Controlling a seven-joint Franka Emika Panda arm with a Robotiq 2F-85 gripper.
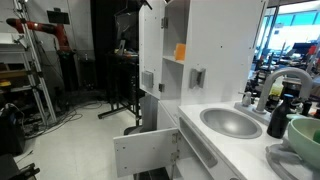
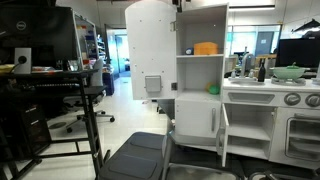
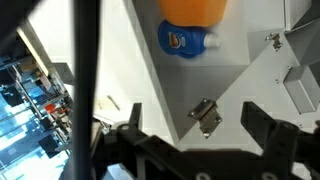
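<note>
In the wrist view my gripper stands open, dark fingers apart, nothing between them. Ahead of it, beyond the fingertips, are an orange container and a blue bottle with a white cap. The orange container rests on a shelf of the tall white cabinet in exterior view 2; exterior view 1 shows its orange side too. Most of the arm is out of frame in exterior view 1, with only dark parts at the top edge.
The upper cabinet door stands open. Below it, a lower door also hangs open. A sink, a faucet and a green bowl occupy the counter. A small green object sits on the lower shelf.
</note>
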